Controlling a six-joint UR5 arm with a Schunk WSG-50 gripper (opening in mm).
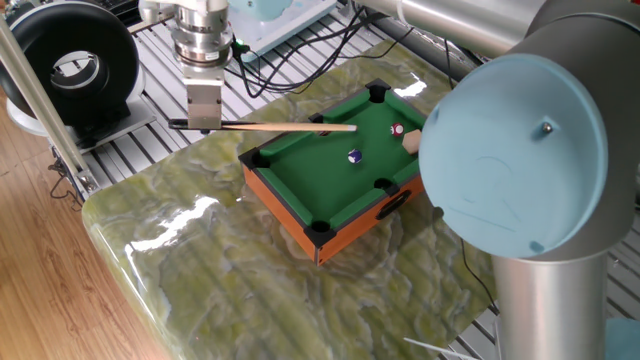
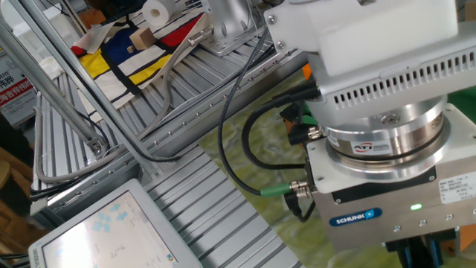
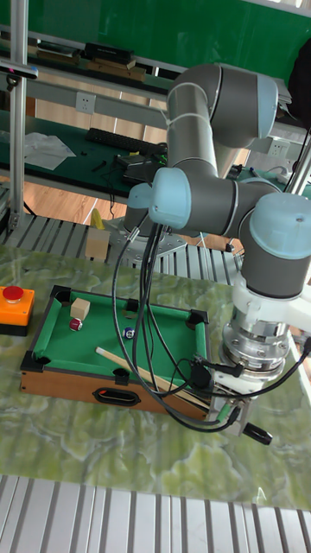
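My gripper is shut on the dark rear part of a wooden cue stick. The cue runs roughly level over the far rail of the small green pool table, its pale tip above the felt. Short of the blue-and-white ball, the tip points past it on the far-rail side. Farther along lies a red-and-white ball, beside a wooden block partly covered by the arm. In exterior view 2 only the tops of the black fingers show, and the cue is out of sight.
The pool table stands on a glossy green marbled mat. An orange box with a red button is left of it in exterior view 3. Cables from the arm loop in front of the table. The mat's front is clear.
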